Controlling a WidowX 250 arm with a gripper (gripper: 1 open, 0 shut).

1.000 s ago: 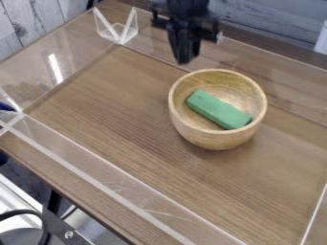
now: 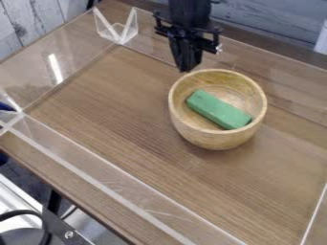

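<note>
A light wooden bowl (image 2: 217,134) stands right of centre on the wooden table (image 2: 109,134), with a green oblong block (image 2: 217,109) lying inside it. The dark gripper (image 2: 186,59) hangs above and behind the bowl, near the top centre, apart from it. Its fingers point down; whether they are open or shut is too small and dark to tell.
A clear plastic piece (image 2: 117,29) stands at the back left. Transparent strips run along the left and front of the table. Dark cables lie at the lower left corner. The table is bare left and right of the bowl.
The gripper has moved a little toward the bowl, coming lower in the view. The bowl and the green block have not visibly moved.
</note>
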